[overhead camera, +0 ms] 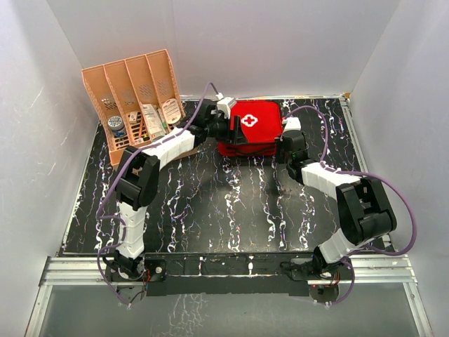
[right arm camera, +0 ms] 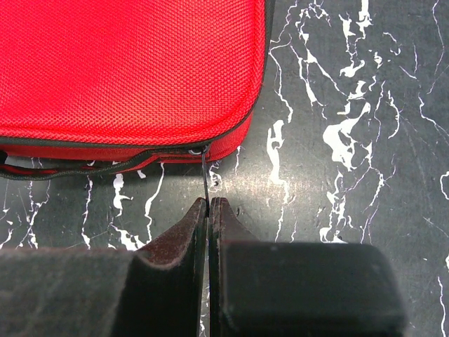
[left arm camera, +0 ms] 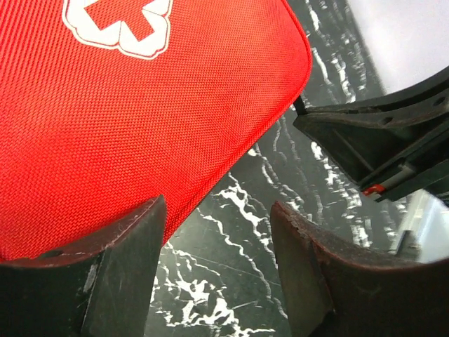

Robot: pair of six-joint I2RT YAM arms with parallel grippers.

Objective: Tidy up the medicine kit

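Note:
The red medicine kit (overhead camera: 261,121) with its white cross patch lies closed at the back middle, its black zipper running along the rim. At its front right corner, my right gripper is shut on the thin zipper pull (right arm camera: 205,174). Over the kit's front left part hangs my left gripper, its fingers apart and nothing gripped between them. One left finger overlaps the kit's red edge in the left wrist view, while the other is above the dark table. A black carry handle (right arm camera: 84,170) runs along the kit's front side.
An orange compartment rack (overhead camera: 133,77) stands at the back left, holding a jar (overhead camera: 116,126), a white box (overhead camera: 153,121) and a round-topped packet (overhead camera: 172,111). Bare marble-patterned table (overhead camera: 217,210) spreads in front of the kit.

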